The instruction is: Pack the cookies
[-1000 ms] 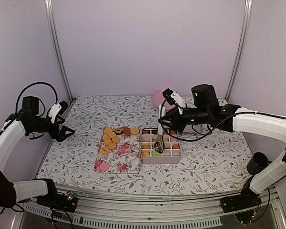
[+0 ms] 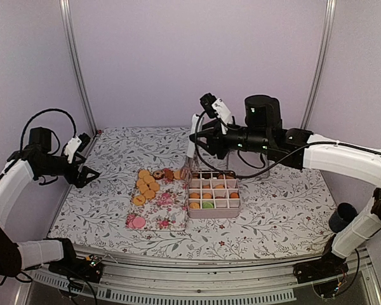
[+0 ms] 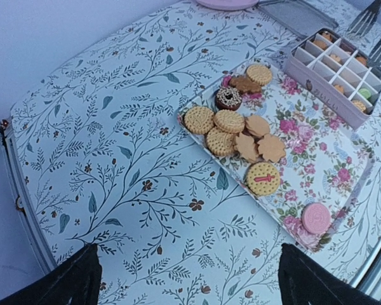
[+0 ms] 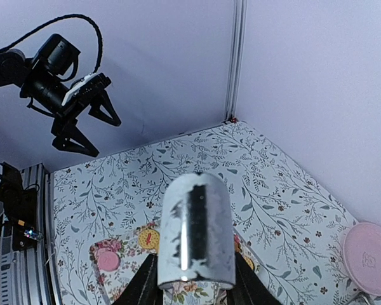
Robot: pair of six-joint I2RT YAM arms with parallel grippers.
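A floral tray (image 2: 155,222) holds round, flower-shaped and donut-like cookies (image 3: 221,142), plus a pink round piece (image 3: 316,217). To its right sits a compartmented box (image 2: 214,212) with cookies in several cells, one green. My right gripper (image 2: 209,136) is shut on a utensil with a metallic handle, raised above the left back of the box; forked metal ends show in the left wrist view. My left gripper (image 2: 86,171) hangs open at the left, with nothing between its fingers.
A pink plate (image 4: 371,257) and a clear tray (image 3: 292,16) lie behind the box. A dark cup (image 2: 343,216) stands at the right. The table left of the cookie tray is clear.
My right gripper has risen and moved left with the utensil, lifting it up out of the box's middle. The left arm and the cookies look unchanged.
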